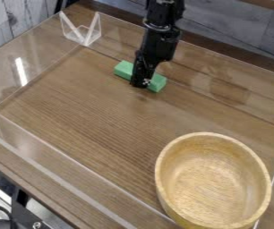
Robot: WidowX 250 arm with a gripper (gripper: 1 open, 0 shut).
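Note:
A green block (154,84) lies on the wooden table toward the back middle, partly hidden by my dark gripper (140,81), whose tips reach down onto it from the arm above. The gripper looks shut, with its tips at the block's middle; whether anything is between them is not clear.
A large tan bowl (212,143) stands at the front right. A clear plastic object (82,29) is at the back left. The back wall borders the table. The middle and left of the table are bare.

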